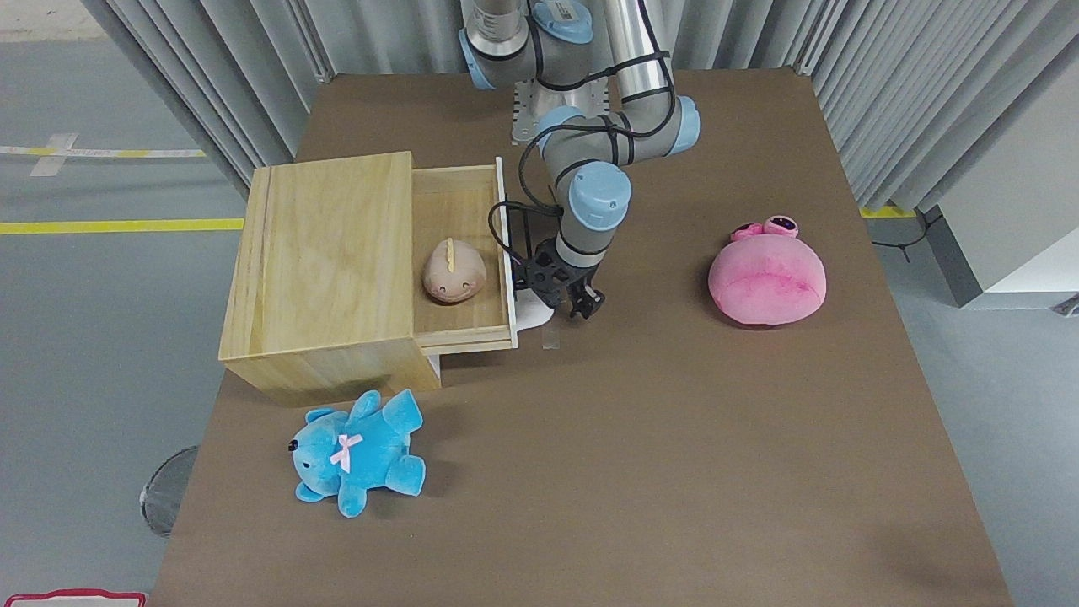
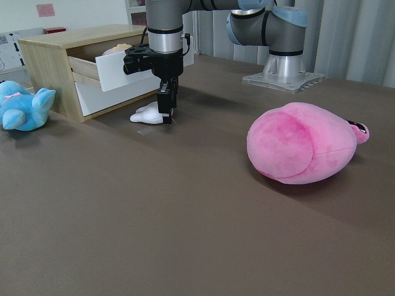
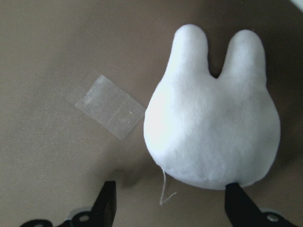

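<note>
My gripper is low over the table beside the open drawer, fingers apart and open, just short of a white plush with two long ears (image 3: 210, 132), which lies flat on the table; nothing is between the fingers. In the left view the plush (image 2: 145, 115) lies at the foot of the drawer front (image 2: 111, 73). The wooden drawer unit (image 1: 324, 263) holds a beige round plush (image 1: 454, 271) in its open drawer.
A blue bear (image 1: 354, 455) lies in front of the unit, a pink plush (image 1: 765, 278) to the right. A strip of clear tape (image 3: 110, 106) is beside the white plush. The front middle and right of the table (image 1: 728, 465) are clear.
</note>
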